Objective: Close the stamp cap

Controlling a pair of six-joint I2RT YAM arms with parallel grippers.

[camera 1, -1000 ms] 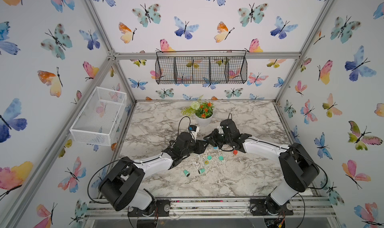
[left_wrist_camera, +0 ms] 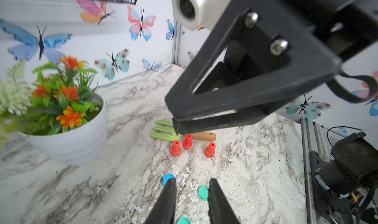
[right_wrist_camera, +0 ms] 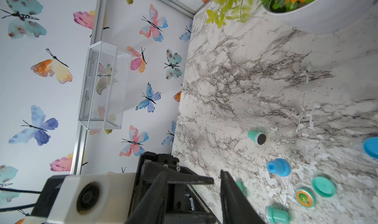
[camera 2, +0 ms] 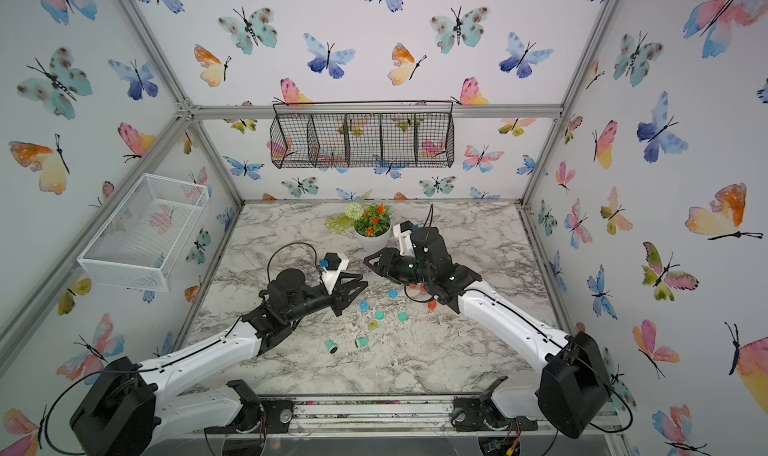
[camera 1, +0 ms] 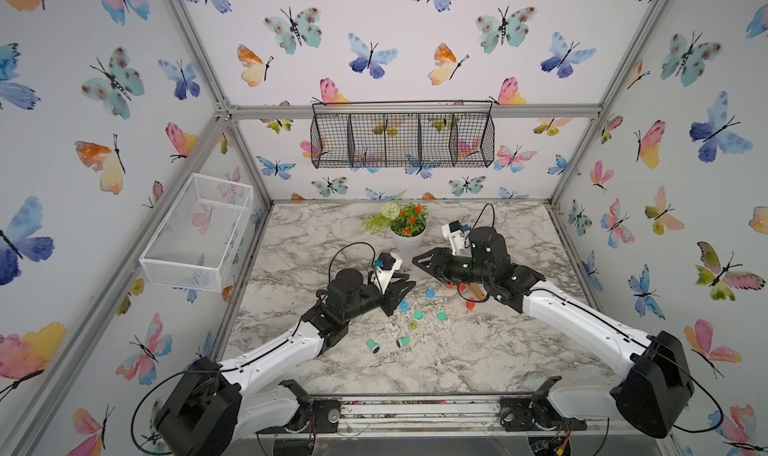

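Observation:
Small stamps and round caps lie on the marble table, including a blue stamp (right_wrist_camera: pixel 278 167), a green cap (right_wrist_camera: pixel 323 186) and a green stamp (right_wrist_camera: pixel 256 136). My left gripper is over the middle-left, its fingers close together; anything between them is hidden. My right gripper stands open, higher and to the right, facing the left one, with nothing visible between its fingers. In each wrist view the opposite gripper fills part of the frame.
A white flowerpot (left_wrist_camera: pixel 65 149) stands at the back. Red stamps (left_wrist_camera: pixel 175 148) and a wooden-handled green fork (left_wrist_camera: pixel 204 136) lie to the right. A wire basket (camera 1: pixel 402 139) hangs on the back wall, a white one (camera 1: pixel 196 232) on the left.
Both grippers have risen and drawn apart from where they met over the table's middle, the right one moving up and rightward, the left slightly down-left in the top left view.

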